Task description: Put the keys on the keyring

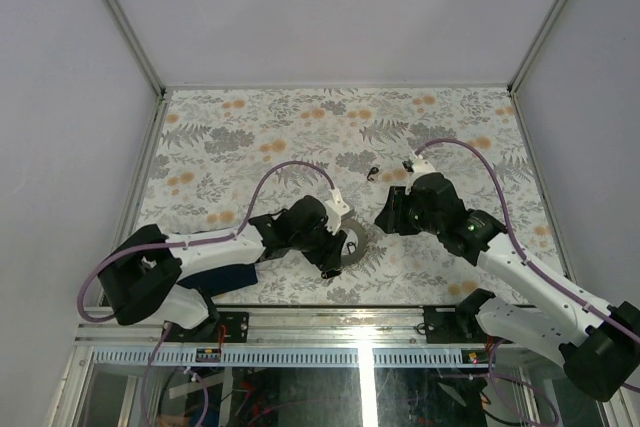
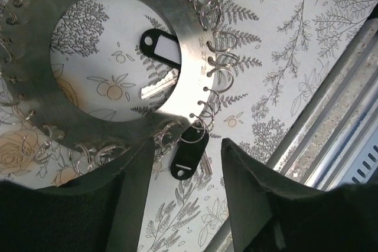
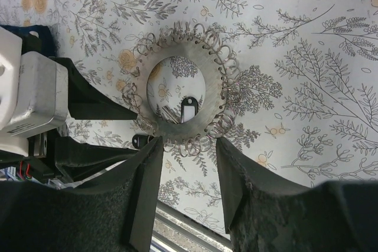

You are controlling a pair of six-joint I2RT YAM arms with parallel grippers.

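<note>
The keyring is a flat steel ring point(image 2: 195, 72) with small wire loops round its edge, lying on the patterned cloth. Inside its hole rests a key with a black tag point(image 2: 158, 45). Another black-tagged key point(image 2: 190, 156) lies at the ring's outer edge, partly under wire loops. My left gripper is open above that second key, the tag showing between its fingers. My right gripper stands part open to the right of the ring, with nothing held. From the top, the left gripper hides much of the ring point(image 1: 355, 243).
One more small dark key point(image 1: 373, 173) lies farther back on the cloth. A dark blue cloth point(image 1: 222, 281) sits under the left arm. The metal rail point(image 1: 330, 317) borders the front edge. Cloth at the back and right is clear.
</note>
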